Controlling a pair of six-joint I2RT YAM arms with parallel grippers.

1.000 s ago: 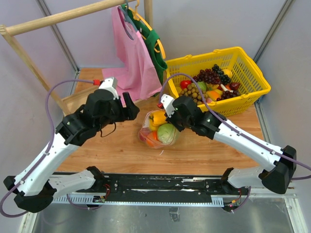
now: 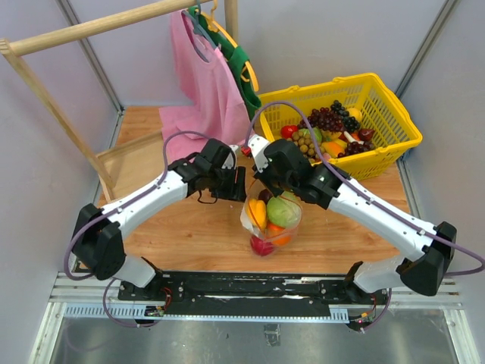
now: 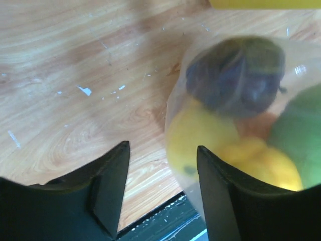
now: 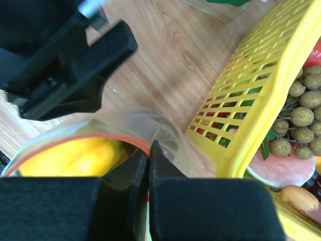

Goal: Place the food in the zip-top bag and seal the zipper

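The clear zip top bag (image 2: 294, 221) holds a yellow pepper (image 2: 258, 212), a green cabbage (image 2: 283, 211), an orange (image 2: 278, 233), a dark purple piece (image 3: 235, 75) and a red fruit low down. Its mouth gapes, edged by an orange-red zipper strip (image 4: 95, 136). My right gripper is shut on the thin rim at one side of that mouth. At the opposite, left side of the bag my left gripper stands partly open. Bare table shows between its fingers; the bag wall passes behind its right finger (image 3: 213, 173).
A yellow basket (image 2: 405, 125) full of fruit stands at the back right, close to the right gripper. Behind the left arm a wooden rack (image 2: 98, 25) carries pink cloth (image 2: 204, 83) and green cloth. Table on both sides of the bag is free.
My left gripper has swung in from the left to the bag's side. The right gripper has shifted slightly, and the bag has moved right and toward the front, its contents sagging lower.
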